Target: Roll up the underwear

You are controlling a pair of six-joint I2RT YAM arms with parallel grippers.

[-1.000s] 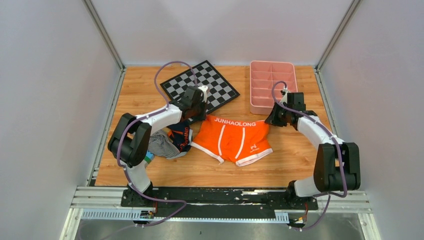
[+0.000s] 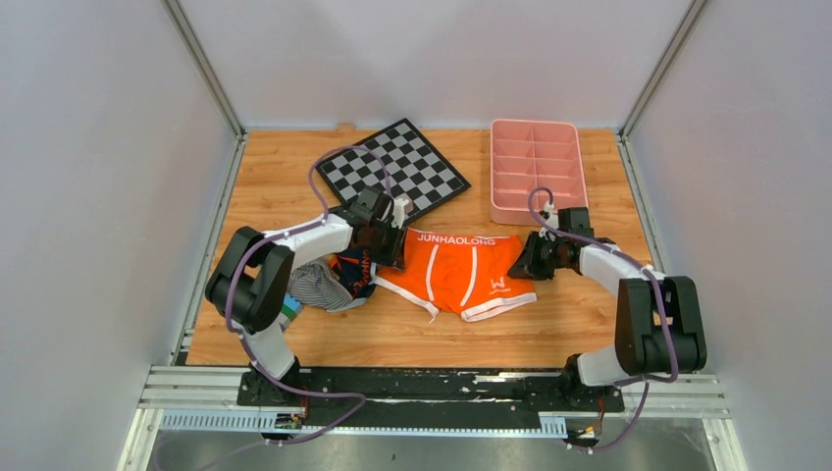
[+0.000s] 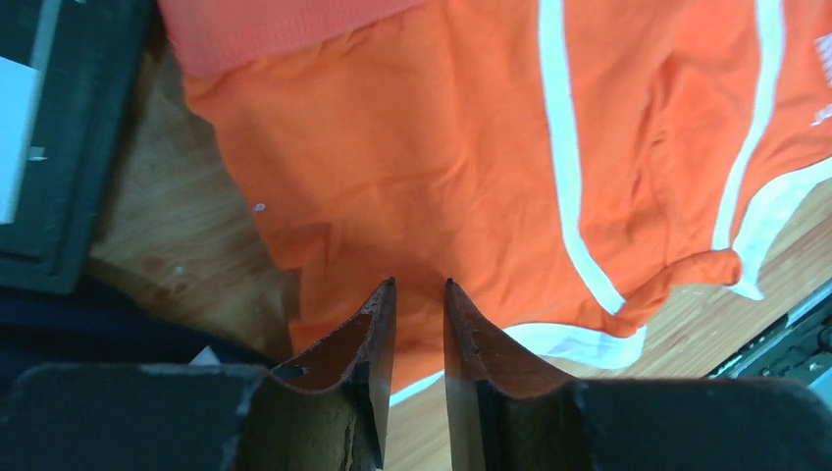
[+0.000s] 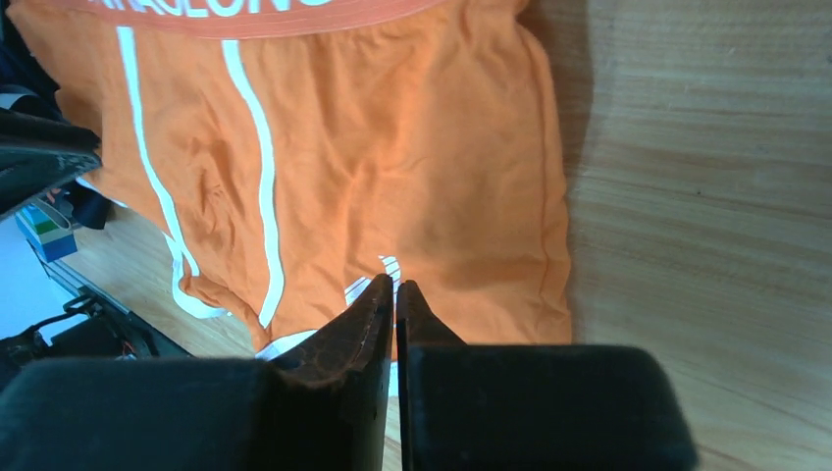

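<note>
Orange underwear (image 2: 451, 275) with a lettered waistband and white trim lies spread flat on the wooden table. My left gripper (image 2: 392, 257) is over its left edge; in the left wrist view its fingertips (image 3: 420, 294) stand a narrow gap apart over the orange cloth, and I cannot tell whether cloth is between them. My right gripper (image 2: 525, 265) is at the garment's right edge; in the right wrist view its fingertips are close together over the cloth (image 4: 451, 196), with no cloth visible between them.
A checkerboard (image 2: 392, 162) lies at the back left, a pink divided box (image 2: 538, 206) at the back right. Striped and navy garments (image 2: 319, 285) are heaped left of the underwear. The table in front of the underwear is clear.
Both grippers have moved toward the front, down along the garment's side edges, from the waistband's corners. The underwear lies almost the same, its top corners slightly flatter.
</note>
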